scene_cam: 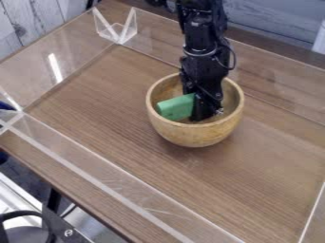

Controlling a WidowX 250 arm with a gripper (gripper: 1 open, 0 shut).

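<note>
My black gripper point(200, 99) reaches down from the top into a round wooden bowl point(195, 134) near the middle of the table point(114, 152). A green object point(177, 106) lies in the bowl at its left side, at the gripper's fingers. The gripper is shut on it, though the fingertips are largely hidden among dark parts inside the bowl.
Clear panel edges cross the table at left and along the front. A folded clear piece point(117, 28) stands at the back left. Black cables point(28, 216) lie at the lower left. The table around the bowl is clear.
</note>
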